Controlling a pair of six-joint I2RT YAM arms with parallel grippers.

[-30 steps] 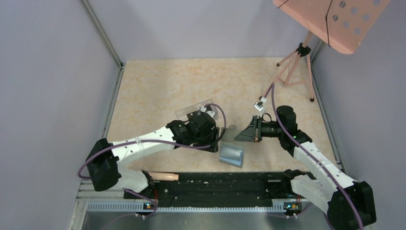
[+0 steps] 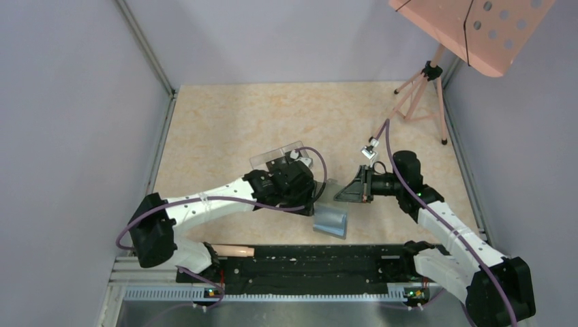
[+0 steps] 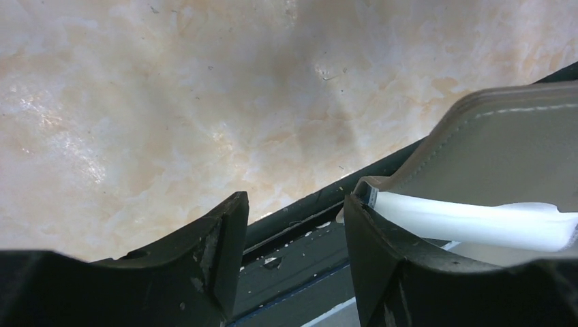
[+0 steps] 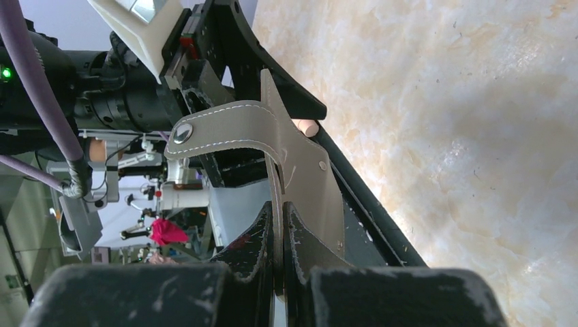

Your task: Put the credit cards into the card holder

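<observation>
The card holder [image 2: 330, 222], taupe leather with white stitching, is held up near the table's front edge. Its thin edge is pinched in my right gripper, which is shut on it; the snap strap [image 4: 225, 128] curls out to the left. In the left wrist view, a curved white sheet [image 3: 470, 221] shows inside the card holder [image 3: 508, 153]. My left gripper is part open beside the holder's corner, its right finger overlapping that corner in view. The gap between its fingers looks empty. Whether that finger touches the holder, I cannot tell. No loose credit card is clearly visible.
Behind the left arm sits a clear tray [image 2: 262, 161] with something dark in it, partly hidden. A dark rail [image 2: 307, 262] runs along the front edge. At the back right stands a pink tripod [image 2: 417, 88]. Most of the table's back half is free.
My left arm has shifted slightly, its gripper end now a little further right, toward the holder. The right arm and the holder look almost unmoved.
</observation>
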